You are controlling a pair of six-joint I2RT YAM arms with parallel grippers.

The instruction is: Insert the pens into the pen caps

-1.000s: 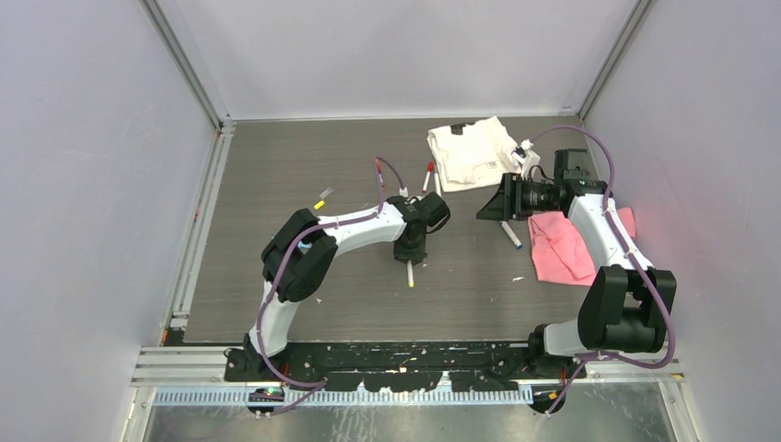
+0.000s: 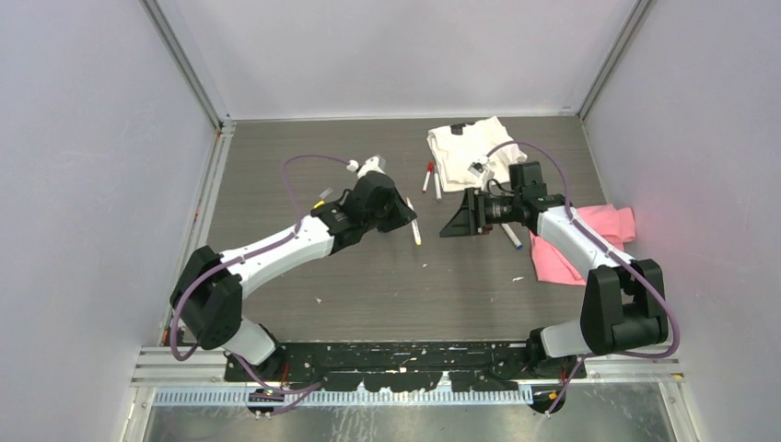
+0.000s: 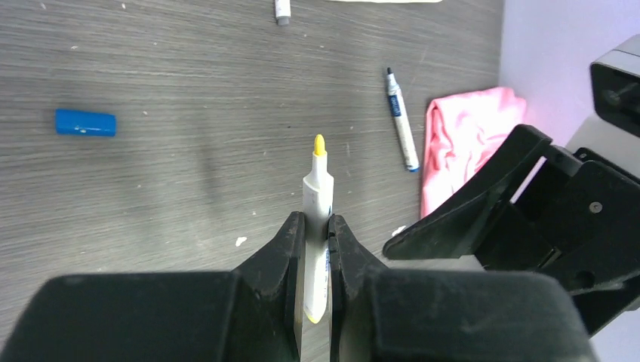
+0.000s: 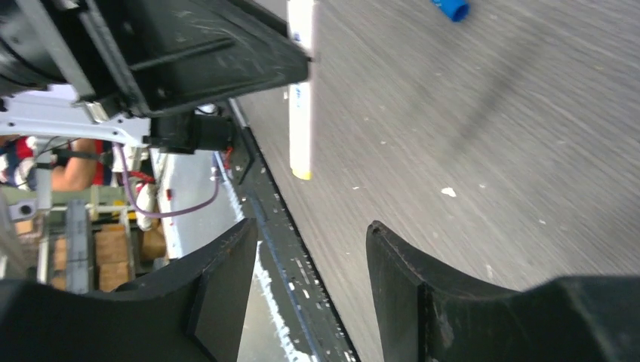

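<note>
A white marker with yellow tip is held about level, pointing front to back, raised off the table, in my left gripper, which is shut on it; its yellow front end [image 4: 302, 170] shows in the right wrist view. My right gripper is open and empty, facing the left one from the right, a short way from the marker. A blue cap [image 3: 84, 122] lies on the table. A blue-tipped marker [image 3: 402, 121] lies beside the pink cloth. Red-capped and white markers [image 2: 427, 180] lie by the white cloth.
The folded white cloth [image 2: 465, 157] is at the back right and the pink cloth [image 2: 580, 258] at the right. The front middle of the table [image 2: 387, 304] is bare apart from small white scraps.
My left gripper has risen with the marker and swung round to face right. My right gripper has moved left and slightly toward the front, closer to it.
</note>
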